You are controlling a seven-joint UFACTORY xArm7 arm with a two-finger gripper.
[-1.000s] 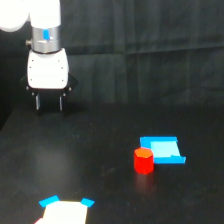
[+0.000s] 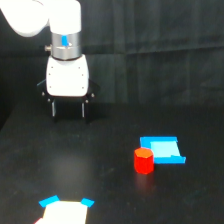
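Note:
My gripper (image 2: pixel 69 111) hangs at the upper left, above the dark table and well apart from the objects. Its two thin fingers point down with a wide gap, and nothing shows between them. A red block (image 2: pixel 144 161) with a hexagonal-looking outline rests on the table, right of centre. Just behind it and to its right lies a pale light-blue patch with a darker blue border (image 2: pixel 174 159); the block overlaps the front left of this patch in the view.
At the bottom edge a pale, cream-white item (image 2: pixel 66 213) with blue corners is cut off by the frame. Dark curtains (image 2: pixel 150 50) hang behind. Between my gripper and the red block the table (image 2: pixel 75 160) is bare.
The arm and gripper have shifted to the right and slightly lower in the view. The red block, the blue-bordered patch and the pale item have stayed in place.

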